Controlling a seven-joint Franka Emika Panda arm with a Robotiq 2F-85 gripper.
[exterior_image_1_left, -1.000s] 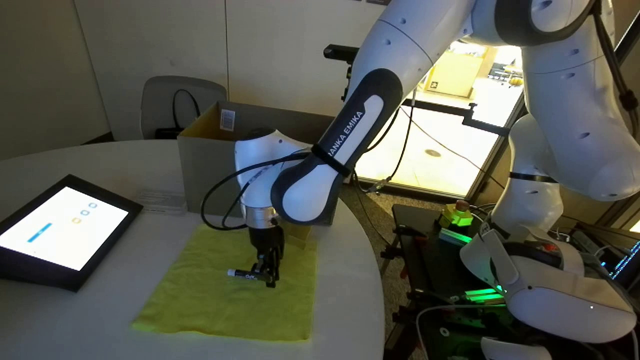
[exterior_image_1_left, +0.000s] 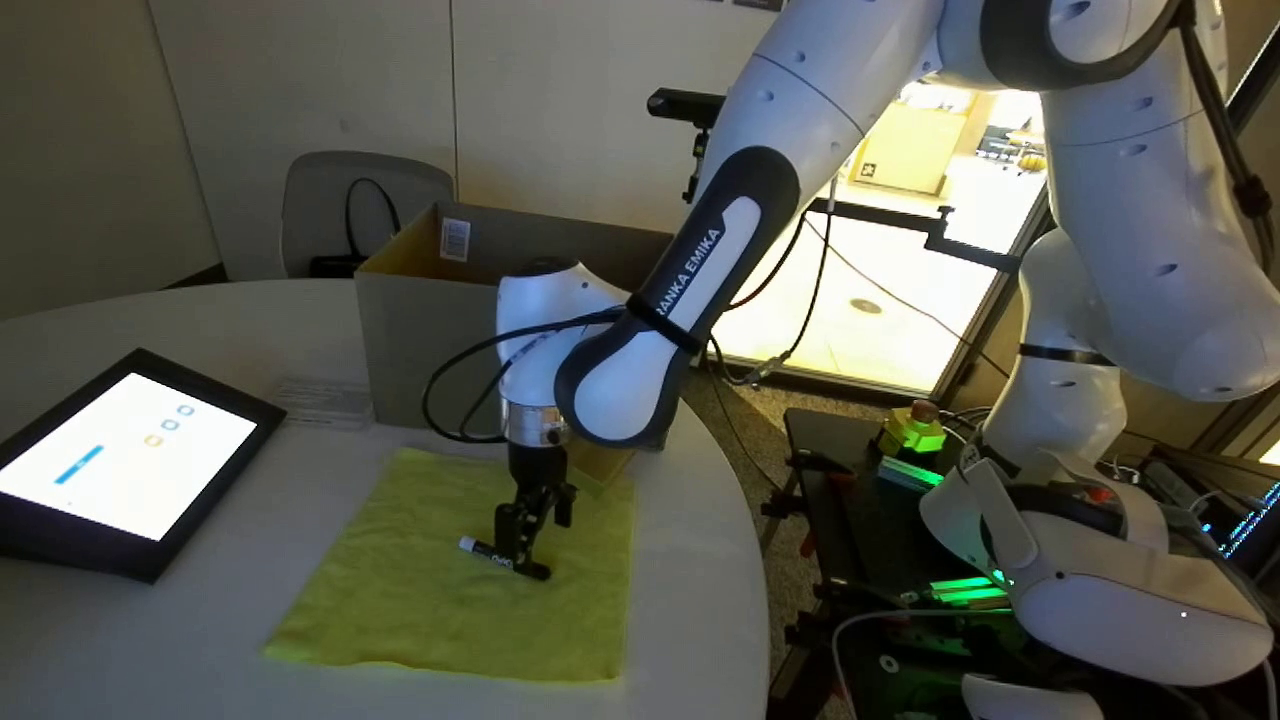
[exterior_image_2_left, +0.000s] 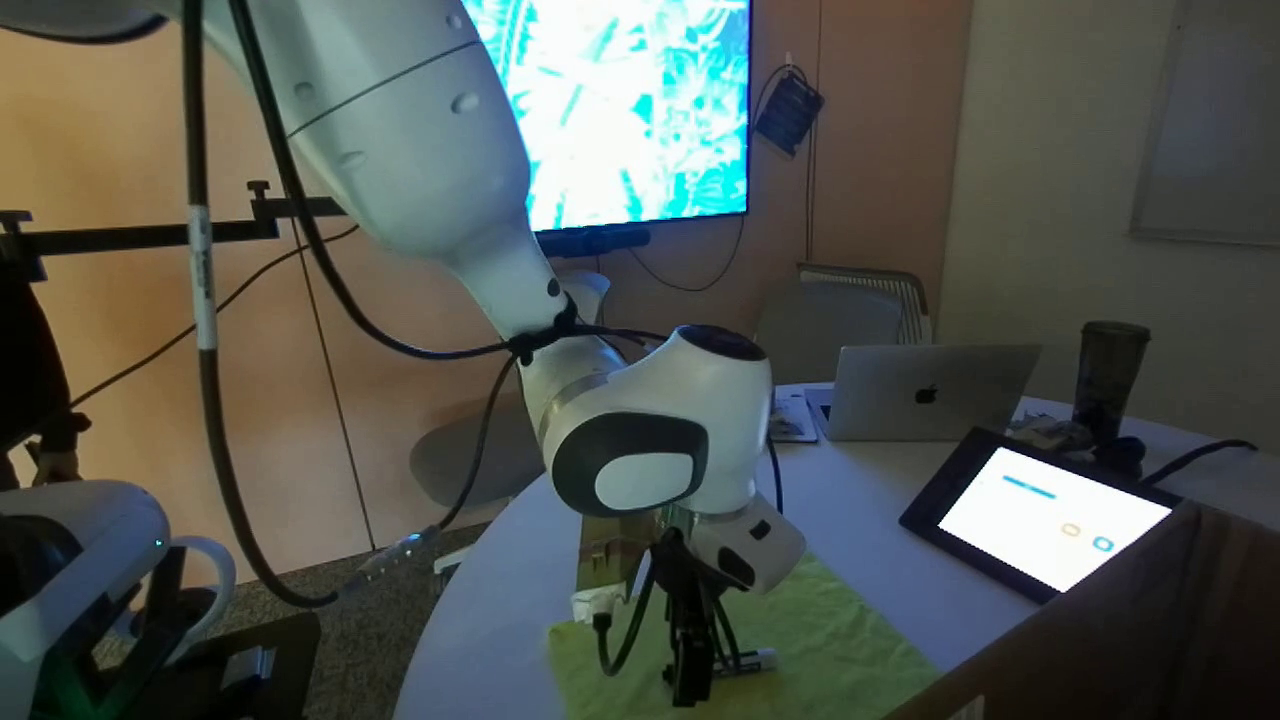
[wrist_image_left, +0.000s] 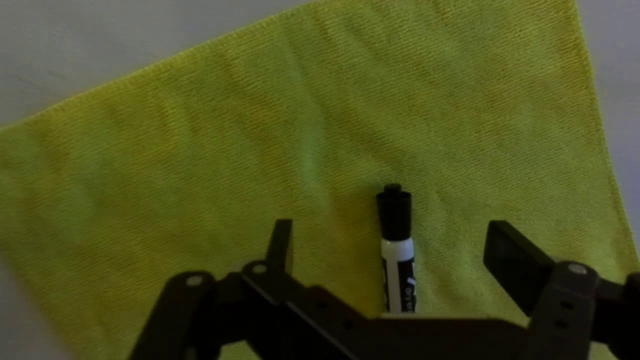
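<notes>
A black-and-white marker (exterior_image_1_left: 485, 552) lies on a yellow-green cloth (exterior_image_1_left: 396, 600) spread over the white table. In the wrist view the marker (wrist_image_left: 396, 249) points away from me, black cap at the far end, with its near end hidden behind the gripper's dark body. My gripper is open around it, fingers spread to either side with bare cloth showing between each one and the marker. From outside, the gripper (exterior_image_1_left: 534, 540) points down, low over the cloth, crossing the marker's middle. The second exterior view shows the marker's pale end (exterior_image_2_left: 758, 660) sticking out beside the gripper (exterior_image_2_left: 692, 672).
A tall open cardboard box (exterior_image_1_left: 414, 324) stands behind the cloth. A tablet with a lit screen (exterior_image_1_left: 132, 456) is at the left. Across the table are a laptop (exterior_image_2_left: 930, 390) and a dark tumbler (exterior_image_2_left: 1106, 378). The table's front left is clear.
The gripper and wrist have turned and shifted slightly. The marker now lies at more of a slant, its dark end nearer the front and showing past the gripper, where it was hidden before.
</notes>
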